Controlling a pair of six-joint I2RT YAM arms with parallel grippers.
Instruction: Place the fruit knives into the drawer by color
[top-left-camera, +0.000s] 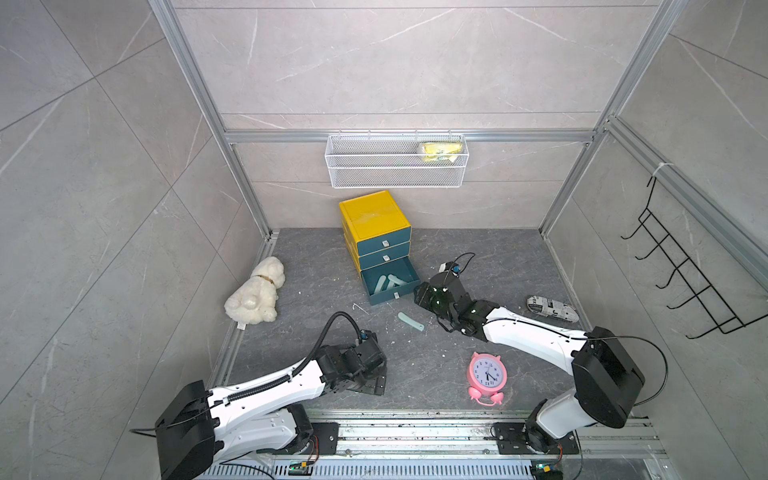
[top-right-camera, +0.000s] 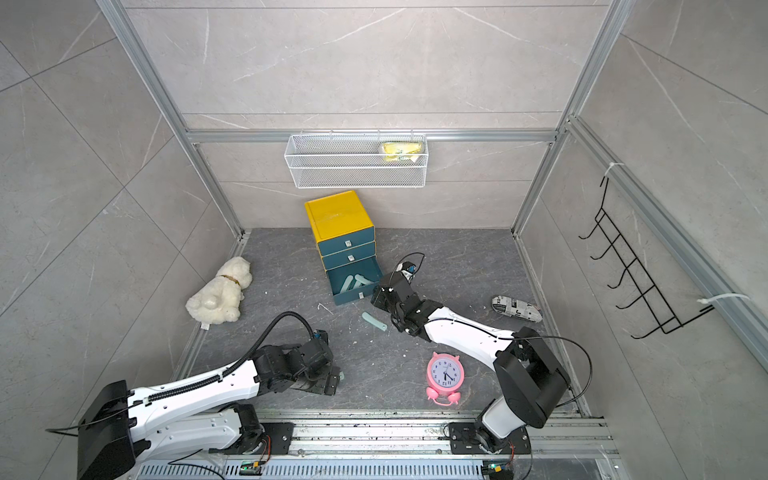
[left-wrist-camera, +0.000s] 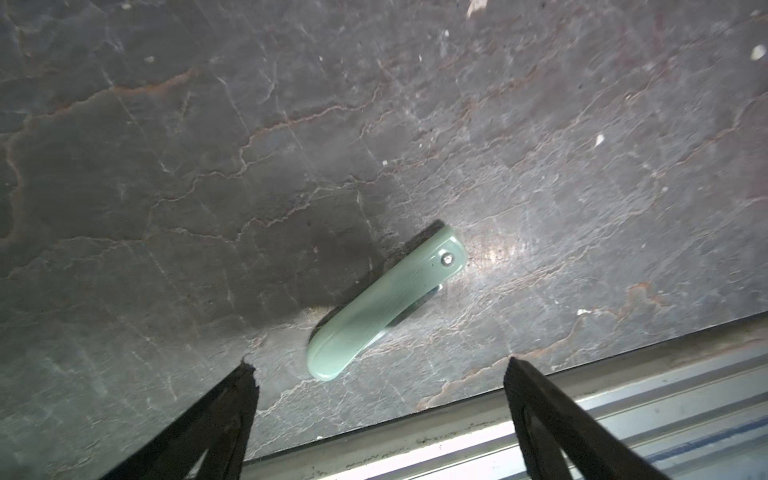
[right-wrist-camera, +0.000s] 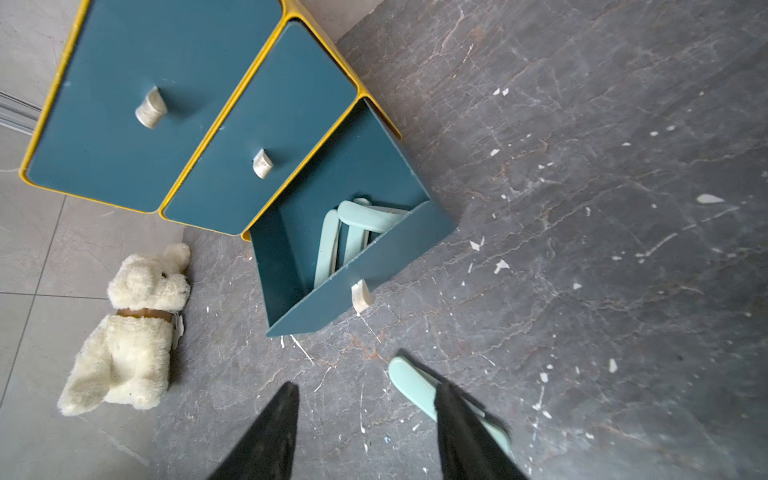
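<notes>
A yellow cabinet (top-left-camera: 373, 214) with teal fronts has its bottom drawer (right-wrist-camera: 320, 312) pulled out, holding several pale mint folding knives (right-wrist-camera: 368, 214). One mint knife (right-wrist-camera: 413, 384) lies on the floor before the drawer, beneath my right gripper, whose fingers are apart and empty. A second mint knife (left-wrist-camera: 376, 308) lies near the front rail, under my left gripper, which is open with nothing between its fingers.
A white plush toy (top-left-camera: 254, 296) sits left, a pink alarm clock (top-left-camera: 487, 372) front right, a patterned oblong object (top-left-camera: 552, 309) far right. A wire basket (top-left-camera: 368, 160) and black hook rack (top-left-camera: 680, 276) hang on the walls.
</notes>
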